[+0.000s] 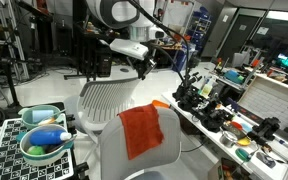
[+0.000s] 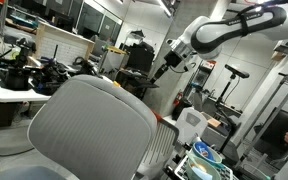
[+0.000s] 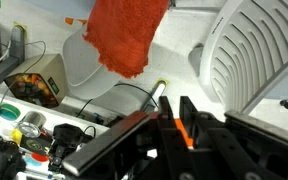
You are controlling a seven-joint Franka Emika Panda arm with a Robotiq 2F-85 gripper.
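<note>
A red-orange cloth (image 1: 141, 131) hangs draped over the back of a grey chair (image 1: 167, 150). The wrist view shows the cloth (image 3: 127, 35) at the top, apart from the fingers. My gripper (image 1: 141, 73) is in the air above and behind that chair back, pointing down; in the second exterior view the gripper (image 2: 155, 79) hangs past the chair. The dark fingers fill the lower middle of the wrist view. An orange patch (image 3: 190, 127) shows among them, and I cannot tell whether it is held or lies beyond.
A second chair with a slatted white back (image 1: 106, 97) stands beside the grey one. Bowls and a blue item (image 1: 46, 137) sit at the left. A long table (image 1: 274, 168) crowded with tools and parts runs along the right.
</note>
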